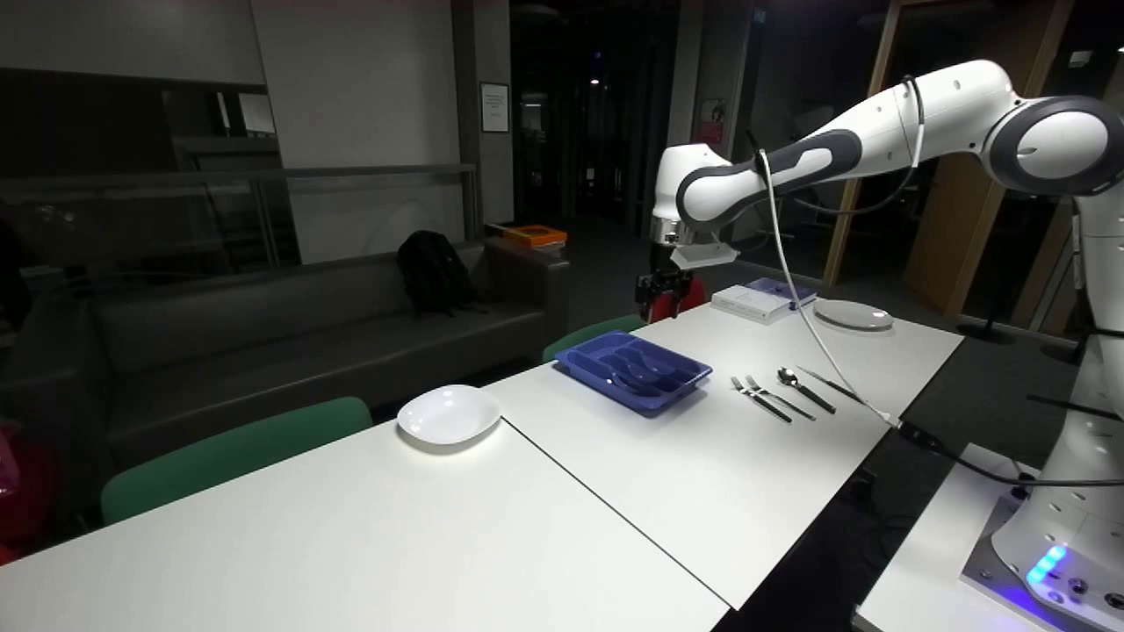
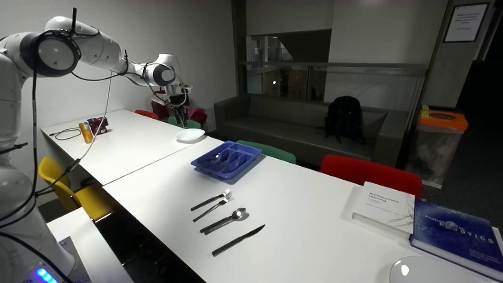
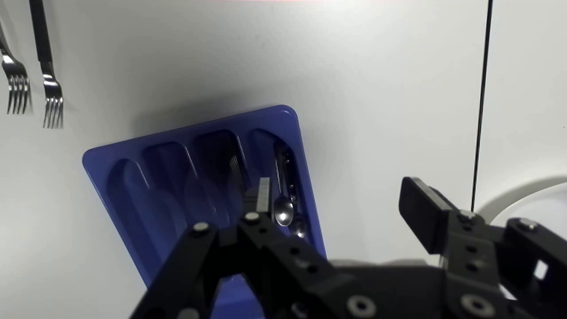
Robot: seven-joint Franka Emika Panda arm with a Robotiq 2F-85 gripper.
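Note:
My gripper is open, with nothing between its widely parted fingers. It hangs above the table; in the wrist view one finger [image 3: 264,196] overlaps the blue cutlery tray [image 3: 186,133] and the other [image 3: 425,215] appears over bare table. Small spoons [image 3: 284,211] lie in the tray's end compartment, and fork tines [image 3: 234,164] show in the dark one beside it. Outside the tray are two forks [image 2: 207,203], spoons [image 2: 237,214] and a knife [image 2: 239,239], all with dark handles visible. A white bowl [image 1: 450,415] stands past the table seam.
Books [image 2: 384,207] and a grey plate [image 1: 853,314] occupy one end of the table. At the opposite end stand an orange can [image 2: 85,132] and a dark red packet [image 2: 98,125]. A white cable hangs from the arm. Much of the tabletop is bare.

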